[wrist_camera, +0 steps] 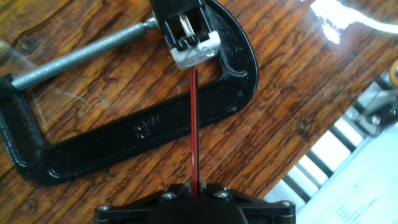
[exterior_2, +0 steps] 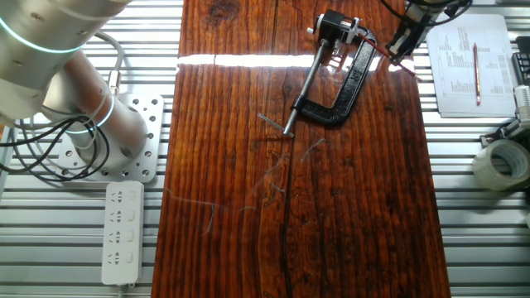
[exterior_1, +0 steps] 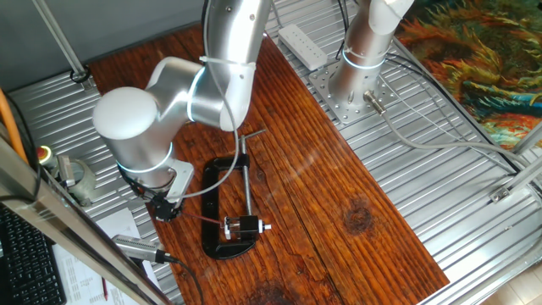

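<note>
A thin red-and-black wire (wrist_camera: 194, 124) runs straight from a white connector (wrist_camera: 196, 51) to my gripper. The fingers are shut on the wire, at the bottom of the wrist view. The connector sits on a small black block (exterior_1: 248, 225), which is mounted at one end of a black C-clamp (wrist_camera: 124, 138) lying on the wooden board. In exterior view 1 the gripper (exterior_1: 164, 208) is left of the clamp, near the board's left edge. Exterior view 2 shows the wire (exterior_2: 377, 47) crossing the clamp frame (exterior_2: 354, 83) towards the gripper.
Left of the wooden board (exterior_1: 339, 195), in exterior view 1, are a tape roll (exterior_1: 82, 181), a silver cylindrical device (exterior_1: 138, 248) and a keyboard (exterior_1: 25, 263). A white power strip (exterior_2: 122, 233) lies beside the arm's base. Much of the board is bare.
</note>
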